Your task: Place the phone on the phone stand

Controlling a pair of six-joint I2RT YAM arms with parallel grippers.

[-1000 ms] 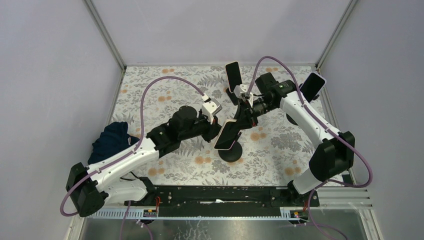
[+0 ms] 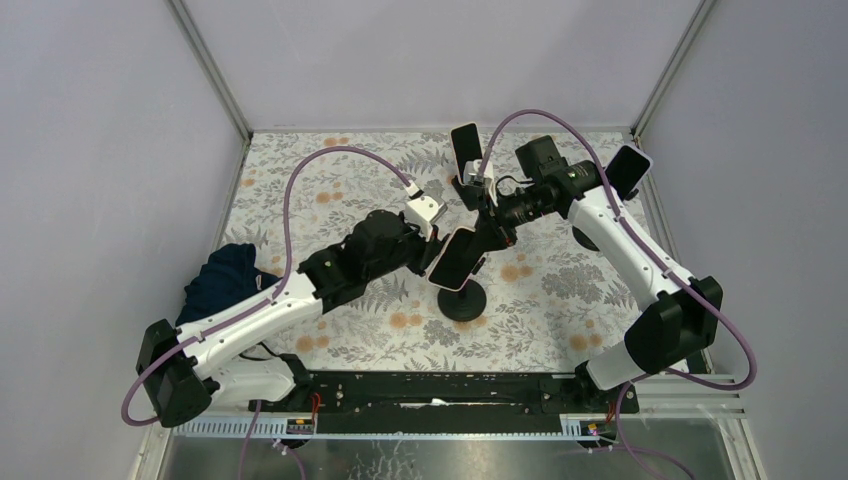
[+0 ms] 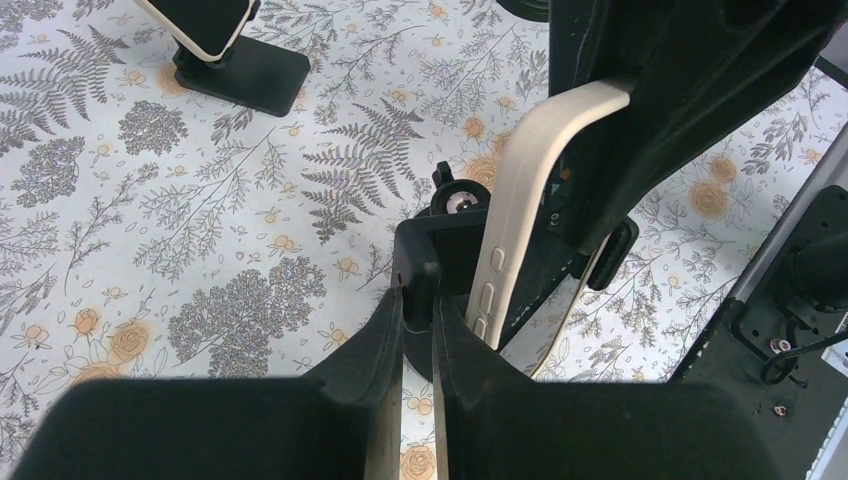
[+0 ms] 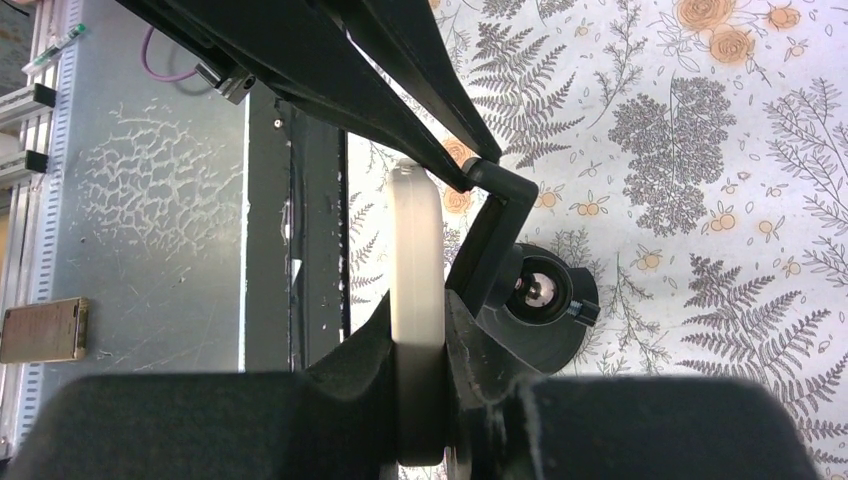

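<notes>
The phone [image 2: 453, 259], black-faced with a light rim [image 3: 528, 180] [image 4: 417, 250], is tilted over the round black stand [image 2: 462, 304] in the middle. My right gripper [image 2: 485, 234] is shut on its edge. My left gripper [image 2: 430, 258] has its fingertips at the stand's black holder [image 3: 455, 250], beside the phone; I cannot tell whether they grip it. In the right wrist view the holder's arm [image 4: 503, 205] reaches up beside the phone, above a ball joint [image 4: 540, 290]. Whether the phone rests in the holder is unclear.
Another phone on a stand [image 2: 466, 150] is at the back, a third [image 2: 624, 170] at the right. A dark cloth [image 2: 220, 285] lies at the left. The patterned table is clear between them.
Both grippers have moved slightly toward the back of the table since a second ago, the phone shifting with them.
</notes>
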